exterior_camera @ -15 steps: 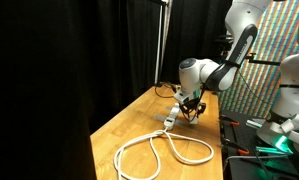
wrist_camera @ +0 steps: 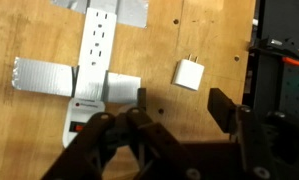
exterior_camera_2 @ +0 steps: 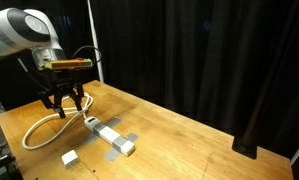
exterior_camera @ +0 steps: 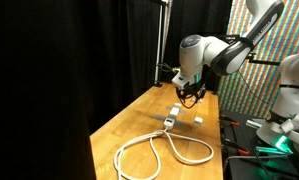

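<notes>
A small white plug (wrist_camera: pixel 188 74) with two prongs lies on the wooden table, past the fingertips in the wrist view. My gripper is open above the table, its dark fingers (wrist_camera: pixel 222 108) wide apart with nothing between them. In the first exterior view it hangs above and slightly left of the plug (exterior_camera: pixel 198 120). A white power strip (wrist_camera: pixel 95 42) is held to the table by silver tape (wrist_camera: pixel 43 76) and lies to the plug's left in the wrist view. The second exterior view has the plug (exterior_camera_2: pixel 69 157) near the front, apart from the strip (exterior_camera_2: pixel 110 134).
The strip's white cable (exterior_camera: pixel 120 157) loops across the table. Dark curtains (exterior_camera_2: pixel 209 60) stand behind. A black post with a base (exterior_camera_2: pixel 245 148) is at the table's far right in the second exterior view. Much of the tabletop (exterior_camera_2: pixel 179 140) there is bare.
My gripper has risen from near the table by the plug. The plug shows more clearly on the table now than it did a second ago. Strip and cable have stayed put.
</notes>
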